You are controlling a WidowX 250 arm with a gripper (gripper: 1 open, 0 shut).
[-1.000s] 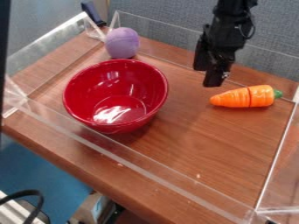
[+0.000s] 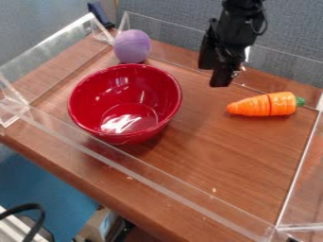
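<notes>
My black gripper (image 2: pixel 220 70) hangs over the back middle of the wooden table, above and left of a toy carrot (image 2: pixel 263 105) with a green tip. Whether its fingers are apart or closed is hard to make out. A red bowl (image 2: pixel 124 102) stands left of centre, apparently empty. A purple ball (image 2: pixel 131 46) sits at the back left.
Clear plastic walls border the wooden tabletop (image 2: pixel 202 165). The front and right middle of the surface are bare. A cable and some hardware lie beyond the table at the lower left.
My gripper has shifted slightly left and up over the last second. The bowl, ball and carrot have stayed where they were.
</notes>
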